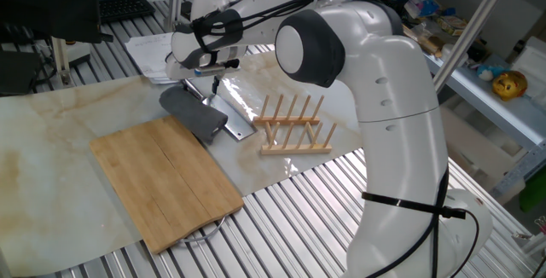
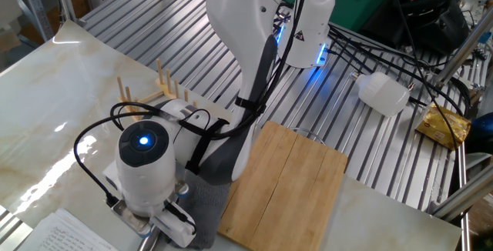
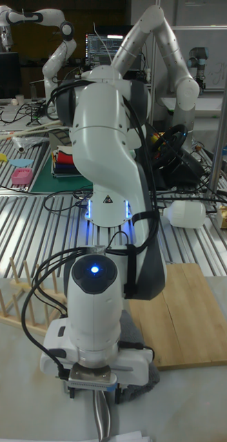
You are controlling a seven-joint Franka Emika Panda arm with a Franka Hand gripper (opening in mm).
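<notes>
A knife or cleaver with a broad metal blade (image 1: 230, 118) lies flat on the marbled sheet, partly covered by a dark grey cloth roll (image 1: 193, 113). In the third exterior view its shiny handle (image 3: 102, 414) sticks out below my gripper (image 3: 94, 394). The gripper (image 1: 201, 86) points down low over the handle end, open, one finger to either side of it; its fingertips are partly hidden. A wooden peg rack (image 1: 294, 135) stands beside the blade. The wooden cutting board (image 1: 162, 176) lies by the cloth roll.
Papers (image 1: 152, 56) lie behind the gripper. A white bulb-shaped object (image 2: 383, 94) and a yellow packet (image 2: 443, 126) rest on the slatted table near my base. The marbled sheet (image 1: 51, 159) is bare left of the board.
</notes>
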